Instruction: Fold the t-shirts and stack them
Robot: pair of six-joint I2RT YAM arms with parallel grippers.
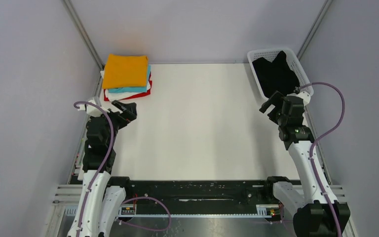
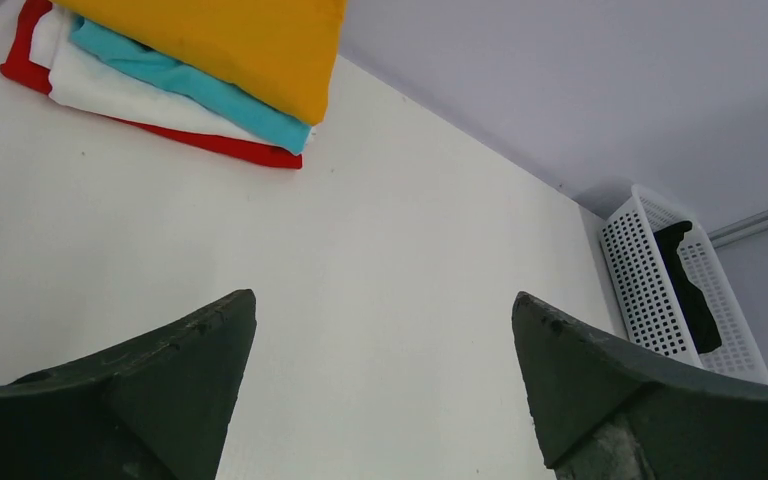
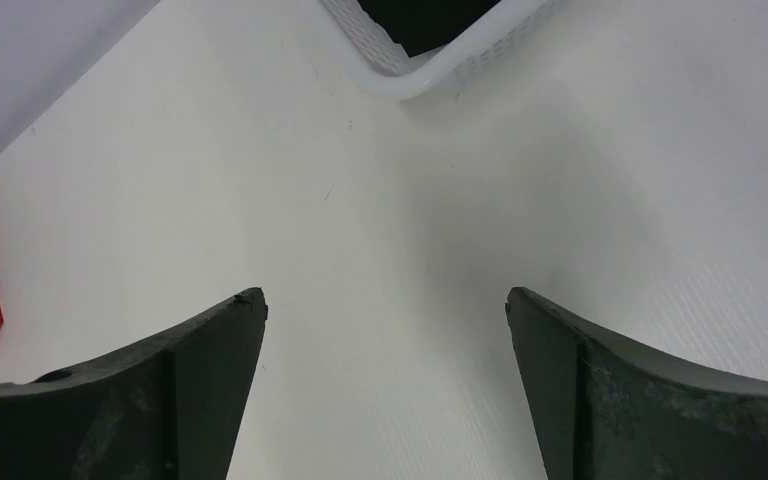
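At the table's far left corner lies a stack of folded shirts, with an orange shirt (image 1: 126,70) on top. Below it show a turquoise shirt (image 2: 190,82), a white shirt (image 2: 125,97) and a red shirt (image 2: 222,145). A black shirt (image 1: 276,74) lies crumpled in the white basket (image 1: 305,80) at the far right. In front of the stack my left gripper is open and empty. My right gripper stands open near the basket's front end, only bare table visible between its fingers.
The white table (image 1: 202,121) is clear between stack and basket. Walls close in its back and sides. A dark rail (image 1: 202,190) runs along the front edge, and purple cables (image 1: 343,106) arch over the arms.
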